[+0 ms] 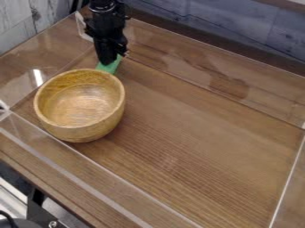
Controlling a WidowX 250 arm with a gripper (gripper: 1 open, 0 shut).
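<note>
My gripper (pixel 107 55), black, is at the upper left, pointing down just behind the yellow bowl, over a small green object (pixel 109 65). Its fingertips are at or against the green object; they are too small and dark to tell whether they are shut or hold it. The large yellow bowl (pixel 78 126) sits at the left of the wooden surface.
The wooden surface (pixel 202 151) is clear across the middle and right. A dark blue wall (pixel 238 22) runs along the back, and pale edges bound the left and right sides.
</note>
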